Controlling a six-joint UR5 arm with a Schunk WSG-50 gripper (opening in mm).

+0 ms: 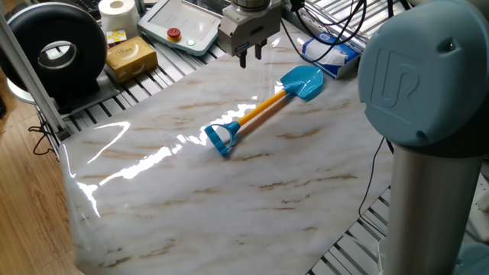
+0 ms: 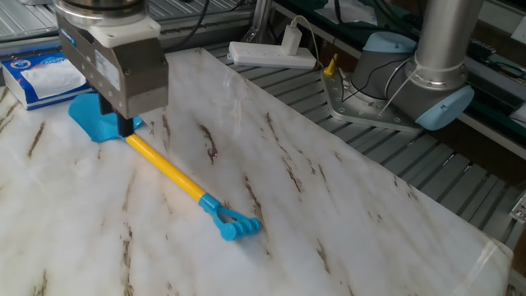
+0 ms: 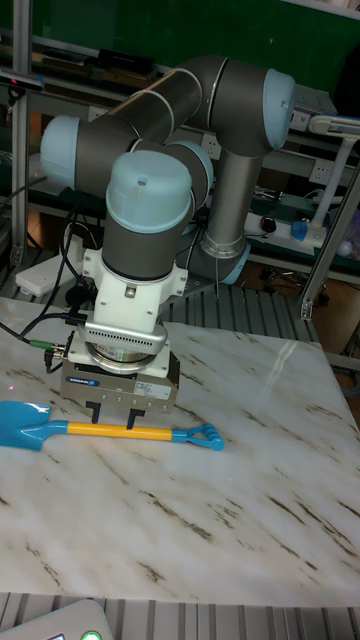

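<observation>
A toy shovel with a blue scoop (image 1: pixel 304 82), a yellow shaft (image 1: pixel 262 108) and a blue handle (image 1: pixel 221 138) lies flat on the marble-patterned table (image 1: pixel 191 206). Above the table hangs my gripper (image 1: pixel 251 59), its two black fingers apart with nothing between them. In the first exterior view it is up and to the left of the scoop, clear of the shovel. From the second exterior view, the gripper (image 2: pixel 115 123) overlaps the scoop and the upper end of the shaft (image 2: pixel 164 167). The third exterior view has the fingertips (image 3: pixel 92 418) in line with the yellow shaft (image 3: pixel 119 431).
A blue-and-white packet (image 1: pixel 330 53) lies near the scoop at the table's edge. Beyond the edge are a control pendant (image 1: pixel 182 24), a yellow box (image 1: pixel 131 59) and a black ring-shaped object (image 1: pixel 53 53). The front of the table is bare.
</observation>
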